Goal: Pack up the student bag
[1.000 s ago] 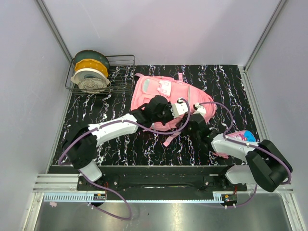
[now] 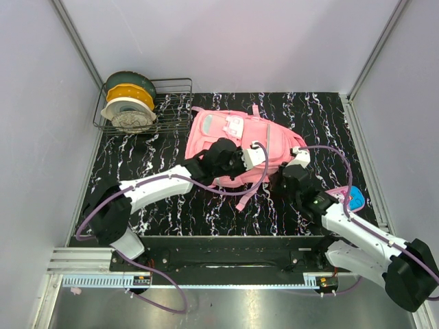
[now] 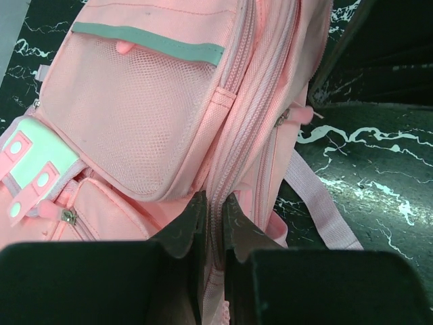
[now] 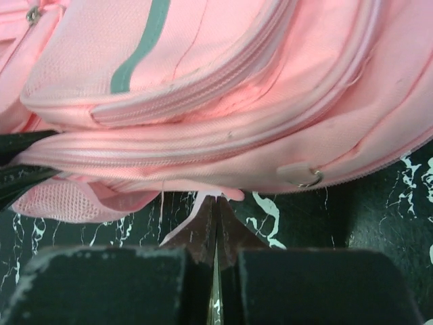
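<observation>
The pink student bag [image 2: 218,125] lies on the dark marbled table, its zip closed where I can see it. My left gripper is shut on the bag's zipped edge; its dark fingers [image 4: 26,179] also show at the left of the right wrist view. My right gripper is shut in front of the bag's lower side, no fabric visible between its fingertips. Beyond those tips is a pink zipper pull; in the left wrist view the pull [image 3: 302,115] hangs free of any finger.
A pink and blue pouch [image 2: 356,199] lies at the right, partly behind my right arm. The wire rack [image 2: 175,85] with plates stands at the back left. Bare table shows in front of the bag. A pink strap [image 3: 323,203] hangs from the bag.
My right gripper has backed away from the bag towards the front right. Its fingers closed near the bag's pink zipper pull but did not catch it. The left gripper keeps its hold; the bag has hardly moved.
</observation>
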